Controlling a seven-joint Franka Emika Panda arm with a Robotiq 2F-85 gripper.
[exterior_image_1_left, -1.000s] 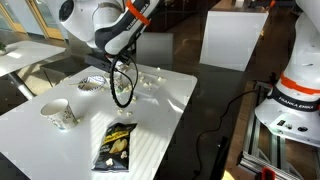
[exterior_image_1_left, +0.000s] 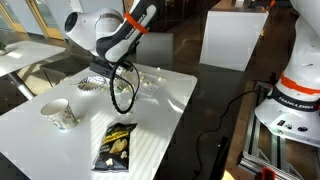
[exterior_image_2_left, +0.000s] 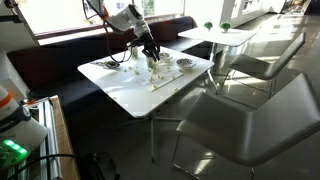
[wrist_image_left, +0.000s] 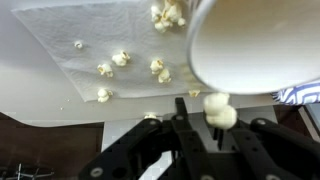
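My gripper is shut, with a white popcorn piece (wrist_image_left: 220, 112) held at its fingertips in the wrist view. Right beside and beyond that piece looms a large white rounded container (wrist_image_left: 260, 45), filling the upper right; whether the popcorn touches it I cannot tell. Several loose popcorn pieces lie on a white napkin (wrist_image_left: 85, 25) below. In exterior view 1 the gripper is over the far part of the white table (exterior_image_1_left: 40, 150), where its fingers are too small to make out.
A white patterned cup (exterior_image_1_left: 60, 114) stands at the table's left, and a black snack bag (exterior_image_1_left: 115, 147) lies near the front. A patterned bowl (exterior_image_1_left: 90, 84) sits by the arm. Popcorn is scattered across the middle. Chairs (exterior_image_2_left: 250, 125) stand around the table.
The cup and snack bag have stayed put.
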